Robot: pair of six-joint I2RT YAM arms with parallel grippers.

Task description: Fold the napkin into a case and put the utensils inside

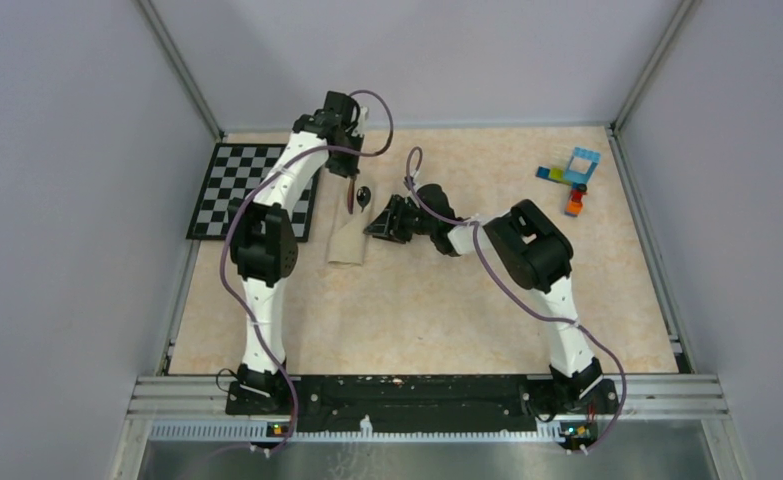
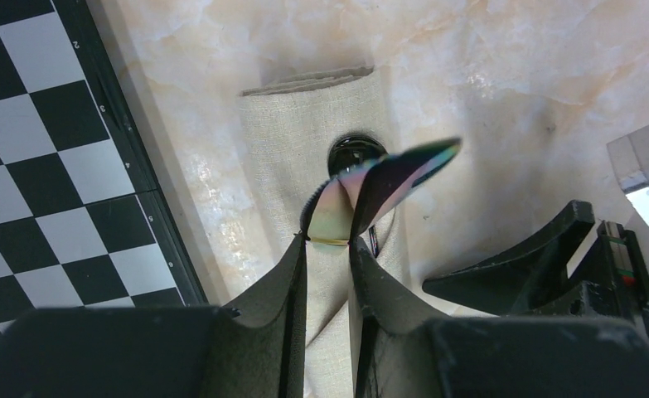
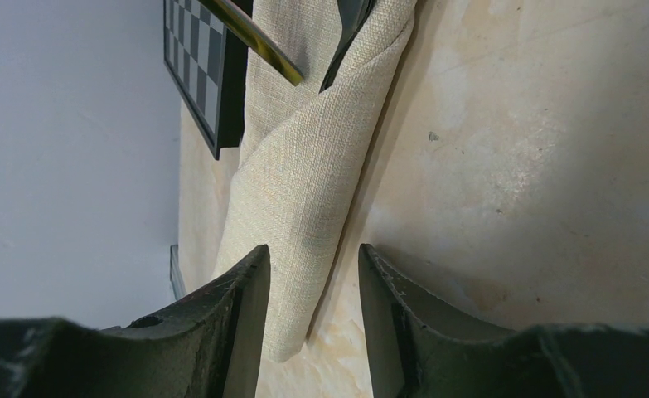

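The beige napkin [image 1: 346, 243] lies folded lengthwise beside the checkerboard, with a diagonal flap forming a pocket [image 3: 296, 207]. A black spoon [image 1: 363, 197] lies on it, its handle at the flap. My left gripper is above the napkin, shut on a long shiny iridescent utensil, also seen dangling over the pocket's mouth in the right wrist view. My right gripper sits low at the napkin's right edge, open, with nothing held between its fingers.
A checkerboard [image 1: 210, 210] stands left of the napkin. Coloured toy blocks [image 1: 581, 165] lie at the far right. The table's middle front and right are otherwise clear.
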